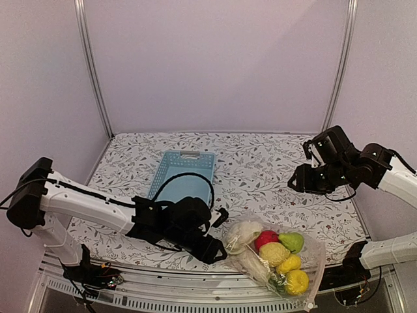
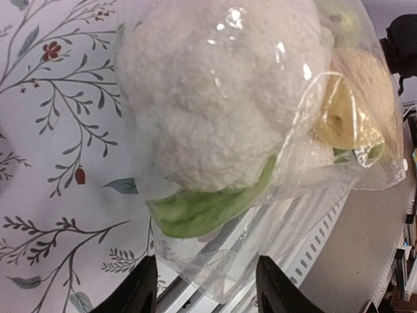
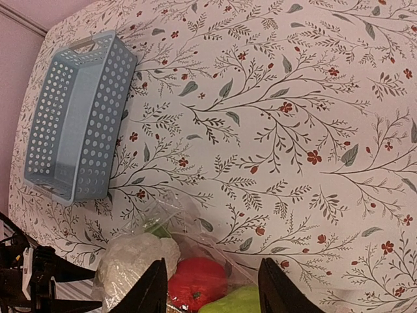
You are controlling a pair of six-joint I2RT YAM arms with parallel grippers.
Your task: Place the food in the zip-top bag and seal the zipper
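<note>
A clear zip top bag [image 1: 313, 274] lies at the front right of the table with food inside: cauliflower [image 2: 215, 111], a red item [image 1: 266, 240], a pear [image 1: 291, 242], a tan item [image 1: 273, 254] and yellow items [image 1: 296, 282]. My left gripper is low at the bag's left end, open, its fingers on either side of loose plastic in the wrist view; contact is unclear. My right gripper is open, raised above and behind the bag's right side, with the red item and pear below it in the right wrist view.
An empty blue basket [image 3: 91, 130] stands back left, behind my left arm in the top view. The patterned tabletop [image 1: 247, 156] is clear at the back and middle. A metal rail [image 1: 163, 283] runs along the front edge.
</note>
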